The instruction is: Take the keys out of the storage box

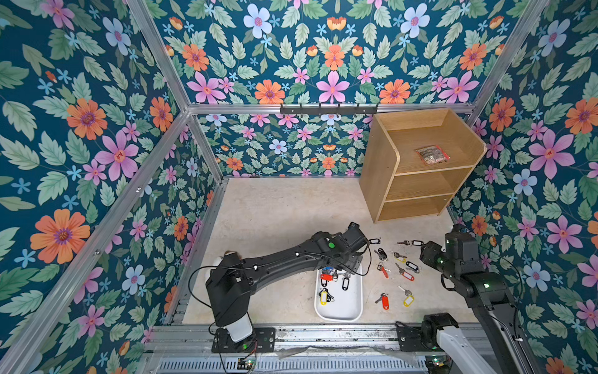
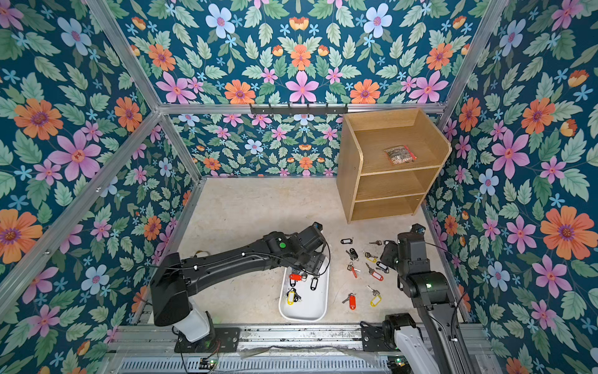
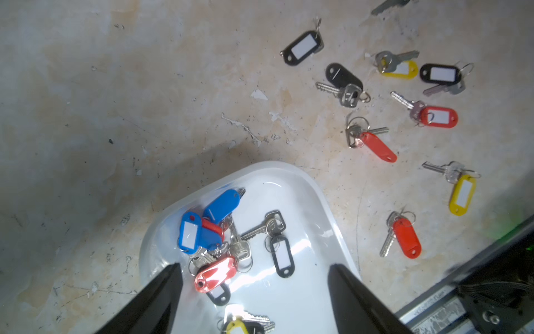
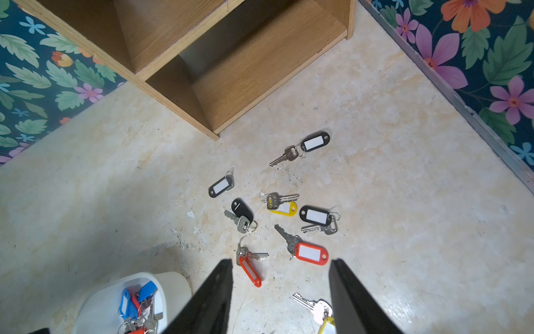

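Note:
The white storage box (image 3: 328, 222) holds several keys with blue, red, black and yellow tags. In the left wrist view a blue-tagged key (image 3: 222, 204) lies near its far end, a black-tagged key (image 3: 282, 256) apart from the pile, and a yellow tag (image 3: 237, 327) at the lower edge. My left gripper is above the box, open, nothing between its fingers. In the top views the left arm hides the box's far end. My right gripper hangs over the right of the table, open and empty, above the loose keys.
Several tagged keys lie spread on the table right of the box, among them a red-tagged key (image 4: 311, 253) and a black-tagged key (image 4: 314, 142). A wooden shelf (image 1: 380, 168) stands at the back right, with a bag (image 1: 432, 154) on it. The table's back left is clear.

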